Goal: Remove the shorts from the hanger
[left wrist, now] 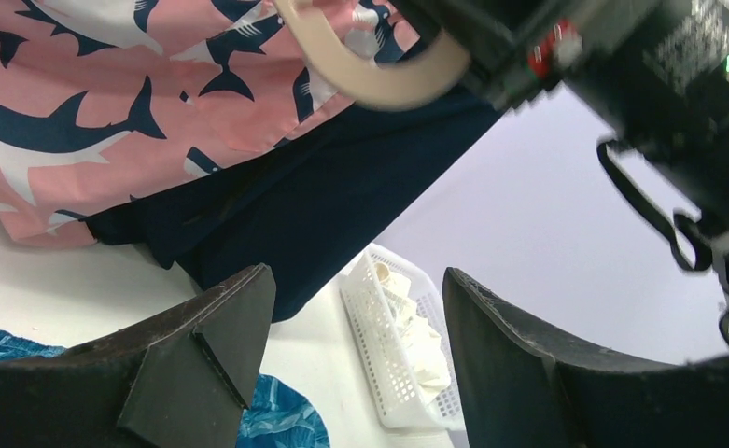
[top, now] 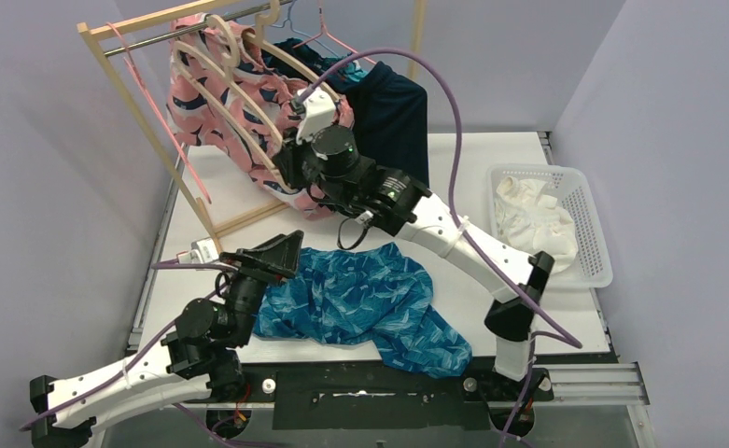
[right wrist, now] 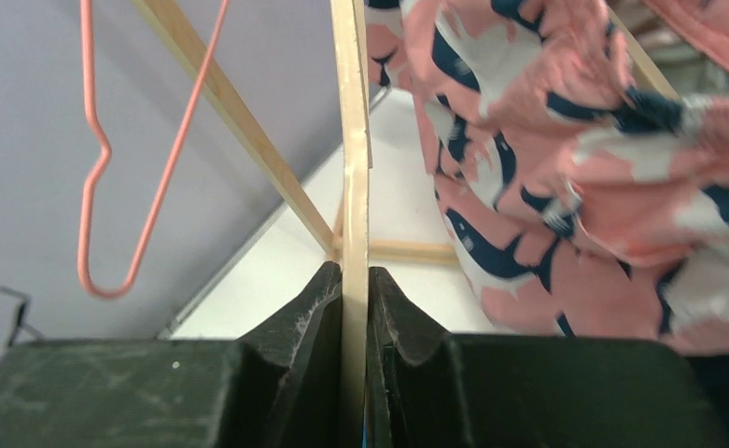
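Note:
Blue leaf-patterned shorts lie crumpled on the table, apart from any hanger. A bare pale wooden hanger runs between the fingers of my right gripper, which is shut on it. From above, that gripper's tips are partly hidden by its own wrist, by the rack's clothes. My left gripper stands open, its fingers well apart and nothing between them. In the top view it is near the left edge of the blue shorts.
Pink whale-print clothing and dark shorts hang on the wooden rack, close to my right arm. An empty pink hanger dangles at left. A white basket holding cream cloth stands at right.

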